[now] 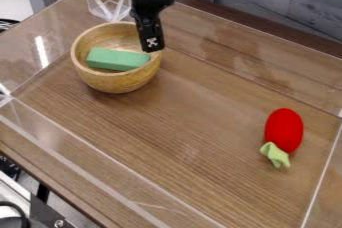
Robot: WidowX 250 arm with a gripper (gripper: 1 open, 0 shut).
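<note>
A round wooden bowl (110,80) holds a green rectangular block (118,60). Over the bowl's back-right rim hangs my black gripper (152,42), shut, with nothing visible between its fingers. A red object with a pale green top (283,132) lies at the right of the wooden table.
A clear plastic bag-like thing (107,4) is at the back, behind the bowl. A wooden ledge runs along the top right. The middle and front of the table (174,152) are clear.
</note>
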